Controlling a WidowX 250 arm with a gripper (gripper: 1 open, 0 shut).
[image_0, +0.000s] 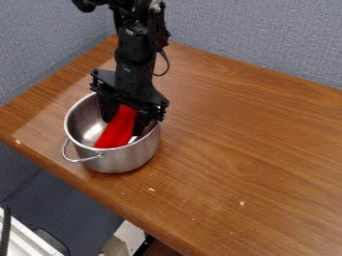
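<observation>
A silver metal pot (132, 156) with a wire handle sits near the left edge of the wooden table. Inside it lies an elongated red object (115, 129). My black gripper (128, 108) reaches down into the pot over the upper part of the red object. Its fingertips are mostly hidden, and I cannot see clearly whether they close on it.
The wooden table (241, 160) is clear to the right of the pot and behind it. The table's left edge drops to a grey floor (40, 190), with a white object at the bottom left corner.
</observation>
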